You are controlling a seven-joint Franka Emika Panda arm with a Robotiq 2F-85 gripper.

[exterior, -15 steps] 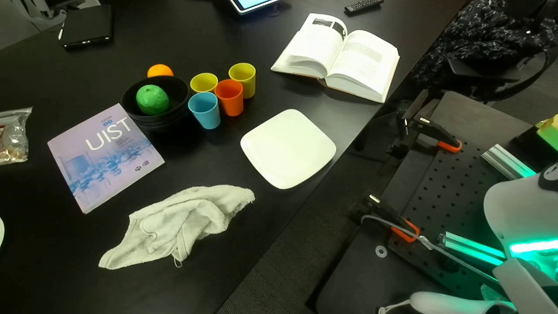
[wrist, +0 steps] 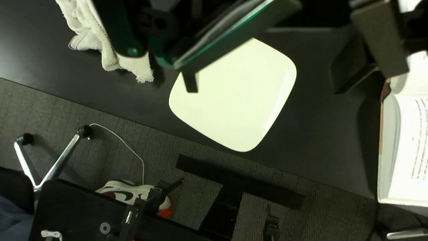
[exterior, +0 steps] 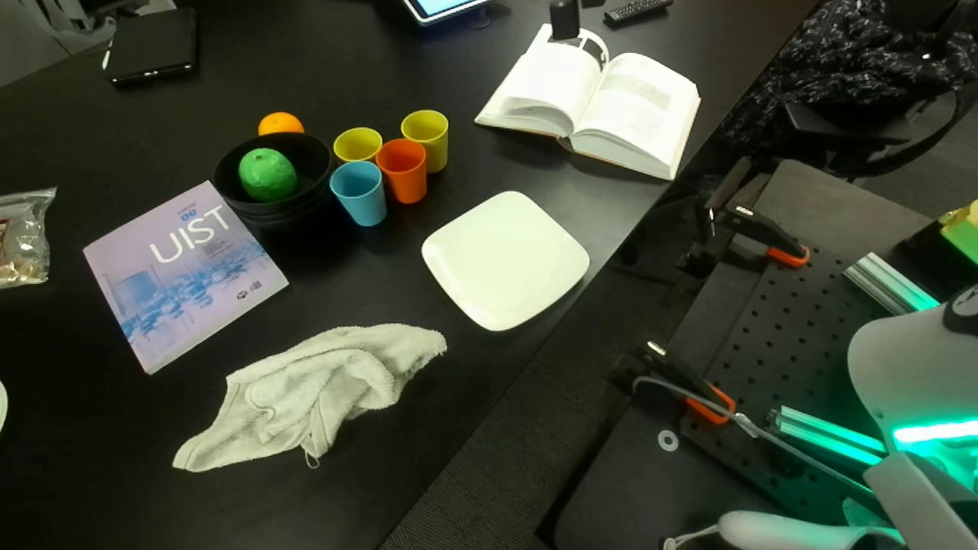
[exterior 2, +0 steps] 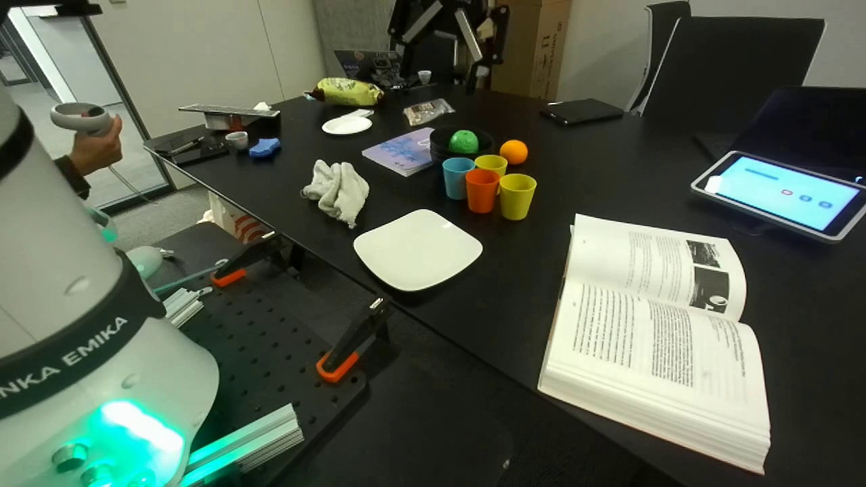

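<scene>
My gripper hangs over the table in the wrist view, its fingers spread wide with nothing between them. Below it lies an empty cream plate (wrist: 236, 100), partly covered by the left finger. To the left of the plate is a crumpled white towel (exterior: 330, 394). Behind the plate stand a blue cup (exterior: 360, 194), an orange cup (exterior: 404, 171) and two yellow cups (exterior: 425, 139), close together. Beside them a green round fruit (exterior: 267, 174) sits in a black bowl (exterior: 316, 188), with an orange (exterior 2: 513, 151) outside it.
An open book (exterior: 596, 105) lies to the right of the plate. A UIST booklet (exterior: 183, 275) rests near the bowl. A lit tablet (exterior 2: 783, 193) stands farther right. The table's front edge runs close to the plate; bare tabletop separates plate and book.
A dark part of the arm or gripper has come into view at the top, over the book's far page. The objects on the table have not moved.
</scene>
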